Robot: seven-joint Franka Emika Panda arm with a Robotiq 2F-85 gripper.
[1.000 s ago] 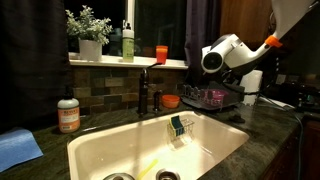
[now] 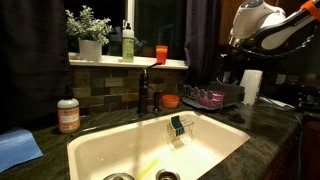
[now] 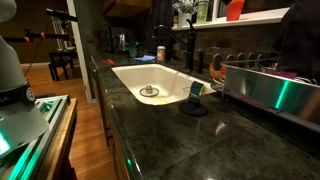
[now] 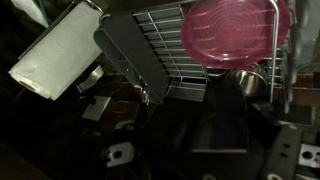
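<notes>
My gripper stands open at the bottom of the wrist view, dark and hard to make out, with nothing visibly held. Beyond it, the dish rack (image 4: 165,45) holds a translucent pink plate or bowl (image 4: 228,30) and a metal cup (image 4: 248,80). In exterior view 1 the arm (image 2: 258,25) is high at the right, above the rack (image 2: 225,95); its gripper is lost against the dark background there.
A white sink (image 2: 140,148) with a small wire caddy (image 2: 181,124) lies left of the rack. Behind are a black faucet (image 2: 143,95) and an orange bowl (image 2: 170,101). A paper towel roll (image 2: 251,85) stands right. The near counter (image 3: 175,140) has free room.
The arm has risen and shifted to the right in exterior view 1. The sink, caddy, bowl and rack look unmoved.
</notes>
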